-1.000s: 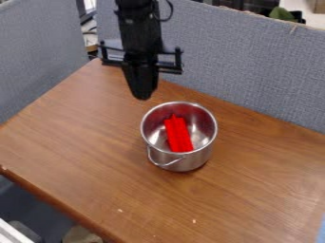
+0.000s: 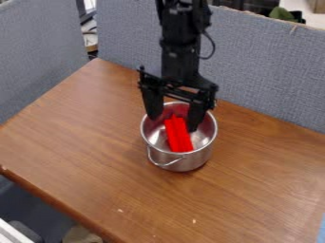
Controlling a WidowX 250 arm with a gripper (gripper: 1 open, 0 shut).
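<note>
A silver metal pot (image 2: 193,161) with a thin wire handle stands on the wooden table, holding a red elongated object (image 2: 178,136). The black gripper (image 2: 173,118) is lowered over the back of the pot, its open fingers reaching down to about the rim on either side, above the red object's far end. Whether the fingertips touch the pot or the object is unclear.
The wooden table (image 2: 76,142) is clear to the left and right of the pot. A grey padded wall (image 2: 267,66) runs along the back, with assorted items beyond it at the top right.
The gripper has come down and toward the front from high at the back left to over the pot. The pot and red object look unmoved.
</note>
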